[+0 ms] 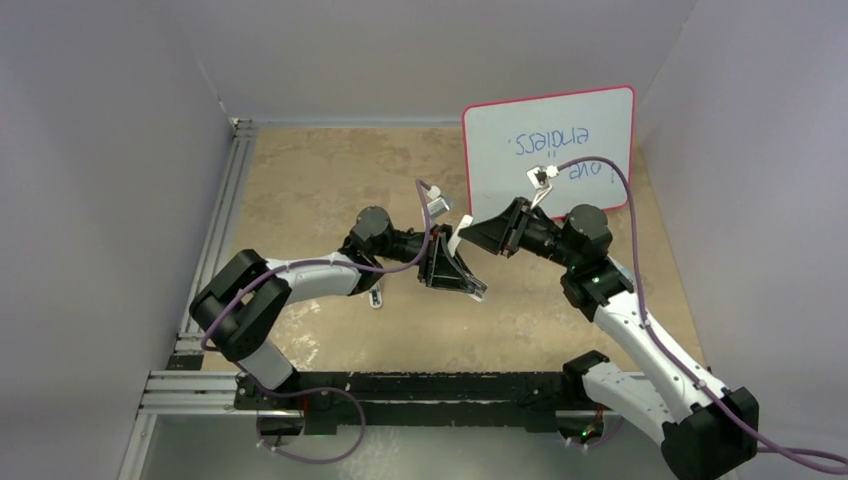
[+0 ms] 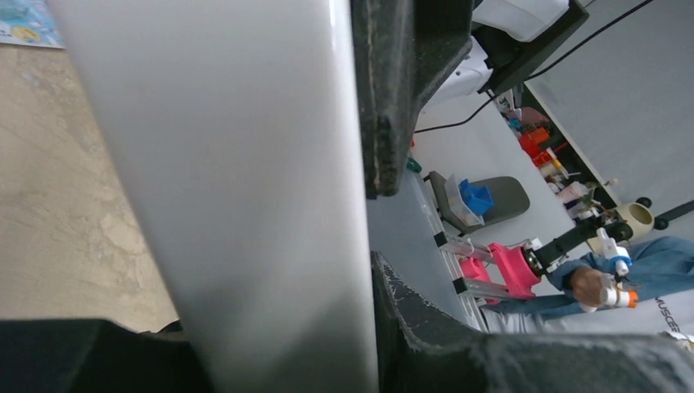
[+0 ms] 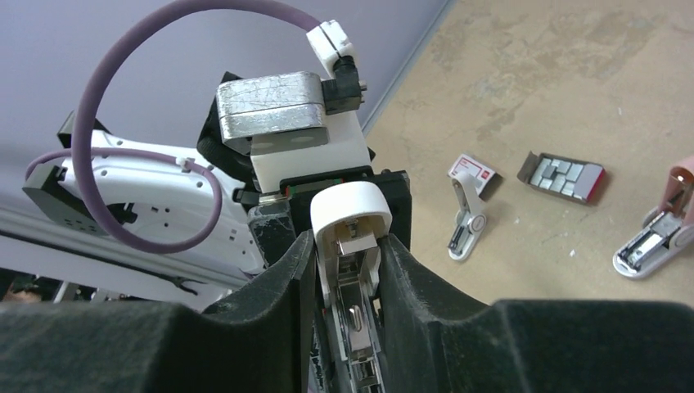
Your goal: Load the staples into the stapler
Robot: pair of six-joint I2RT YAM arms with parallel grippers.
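A white stapler [image 1: 460,233] is held above the table between my two arms. My left gripper [image 1: 456,266] is shut on it; in the left wrist view its smooth white face [image 2: 237,164] fills the middle between dark fingers. From the other side, my right gripper is shut around the stapler's upper part. In the right wrist view the rounded white end [image 3: 350,202] and the metal channel [image 3: 357,323] inside show between its fingers. I cannot tell whether staples lie in the channel.
On the table lie a small white stapler [image 3: 466,214] with its top raised, a little staple box [image 3: 475,172], an open case of staple strips [image 3: 563,177] and a pink stapler [image 3: 659,225]. A whiteboard [image 1: 550,140] stands at the back right.
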